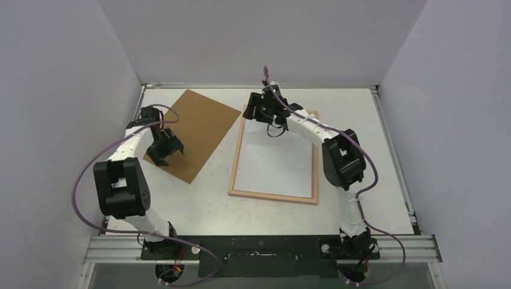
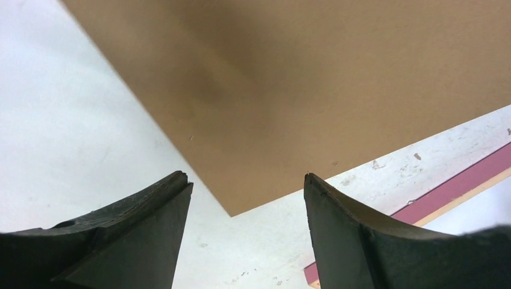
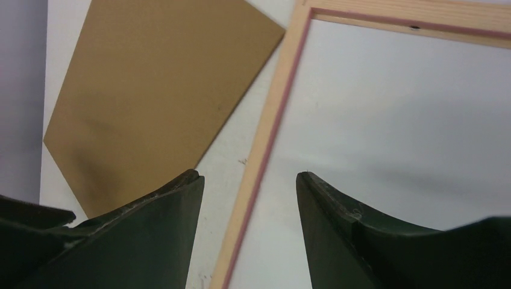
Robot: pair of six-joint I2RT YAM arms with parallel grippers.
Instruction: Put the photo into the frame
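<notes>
A brown board [image 1: 202,129] lies tilted on the left of the white table. In the middle sits the wooden frame [image 1: 232,174] with a white sheet [image 1: 274,165] inside its border; I cannot tell whether that is the photo. My left gripper [image 1: 170,149] hovers over the lower left part of the brown board. In the left wrist view a corner of the board [image 2: 271,138] points between the parted fingers, not held. Above the frame's upper left corner is my right gripper [image 1: 253,108], open and empty; the frame's left bar [image 3: 259,144] shows beyond its fingers.
A narrow strip of bare table [image 1: 220,162] separates the board from the frame. Clear table [image 1: 355,114] extends to the right of the frame. Grey walls [image 1: 54,108] stand close on the left, right and back.
</notes>
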